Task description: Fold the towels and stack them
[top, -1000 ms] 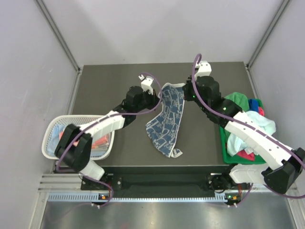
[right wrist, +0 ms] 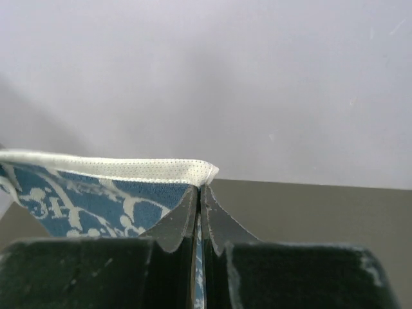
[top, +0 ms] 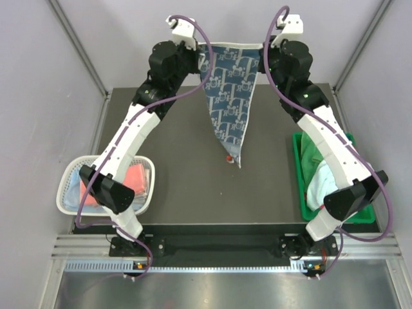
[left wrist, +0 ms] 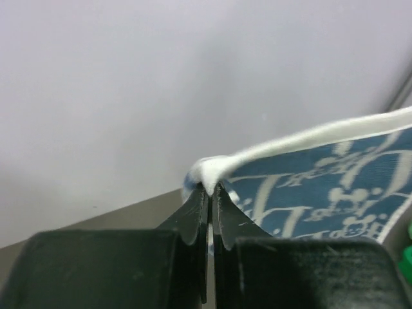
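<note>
A blue towel [top: 228,90] with white figures and a white hem hangs stretched between my two grippers, its lower tip near the middle of the table. My left gripper [top: 198,55] is shut on one top corner, seen as a bunched white edge [left wrist: 215,168] in the left wrist view. My right gripper [top: 266,55] is shut on the other corner, where the white hem [right wrist: 148,168] runs into the fingertips in the right wrist view.
A white basket [top: 64,183] of folded towels stands at the left; a green bin [top: 299,180] with loose cloths stands at the right, partly under the right arm. The dark table [top: 180,199] is otherwise mostly clear.
Both grippers have moved up and toward the back, spreading farther apart, so the towel's top edge is pulled straight and its lower end has drawn back from the table's front.
</note>
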